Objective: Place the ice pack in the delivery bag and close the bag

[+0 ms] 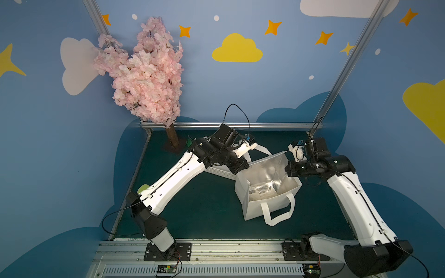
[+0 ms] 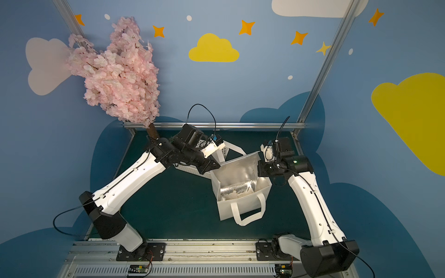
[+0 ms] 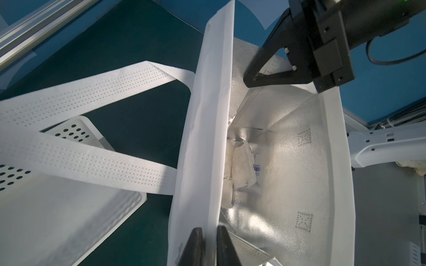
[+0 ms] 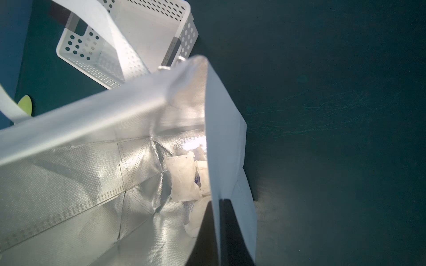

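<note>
The white delivery bag (image 1: pixel 255 206) stands open, with silver lining and several pale packs inside, including one ice pack (image 4: pixel 182 177). My left gripper is at the bag's folded top edge (image 3: pixel 197 133), a finger either side; whether it has closed on it is unclear. My right gripper is shut on another top edge (image 4: pixel 226 146) of the bag, at its right in the top views.
A white perforated basket (image 4: pixel 146 35) lies behind and left of the bag, partly under its rear handle. The blossom tree (image 1: pixel 139 78) stands at the back left. Bare table surrounds the front.
</note>
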